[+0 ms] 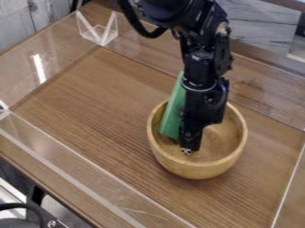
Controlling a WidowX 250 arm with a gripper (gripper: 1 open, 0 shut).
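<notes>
A round wooden bowl (218,161) stands on the wooden table. My black gripper (193,135) points down into it, its fingertips low inside near the middle. A green object (174,108) stands in the bowl's left side, behind and left of the gripper, partly hidden by it. Whether the fingers hold it is unclear, as the arm covers much of that area.
A clear plastic holder (99,25) sits at the back left. The left half of the table (78,107) is otherwise bare. A pale marbled wall runs along the back right.
</notes>
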